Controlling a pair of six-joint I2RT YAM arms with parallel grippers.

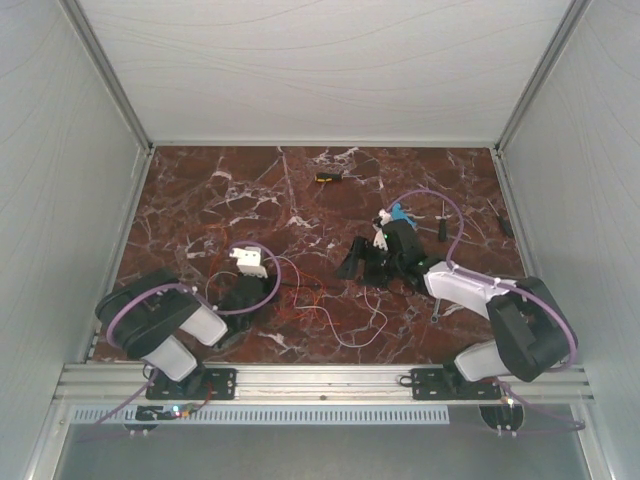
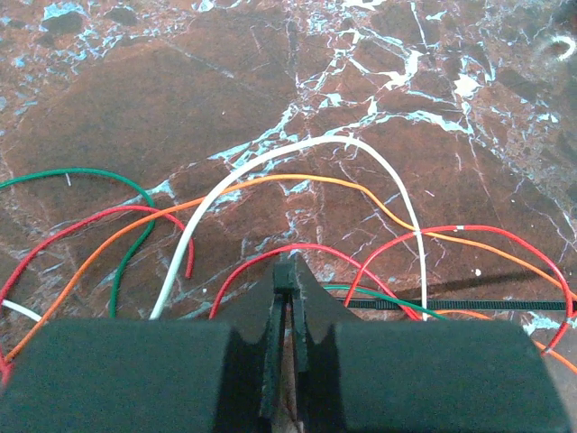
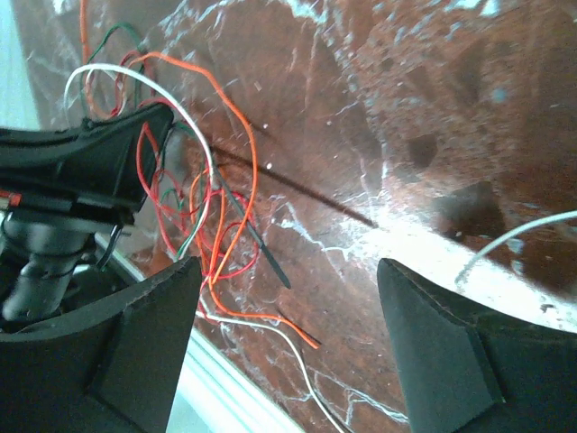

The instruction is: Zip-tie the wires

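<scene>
Red, orange, green and white wires arch loosely across the left wrist view, around the fingers of my left gripper. Those fingers are shut, and nothing shows clearly between them. A black ridged zip tie runs rightward from behind them; its far part is hidden. In the right wrist view the zip tie slants out among the wires, with a shadow on the table apart from it. My right gripper stands open and empty, right of the bundle.
On the marble table lie a blue tool, a dark screwdriver and a yellow-black tool. A white wire loops forward between the arms. The back left of the table is clear.
</scene>
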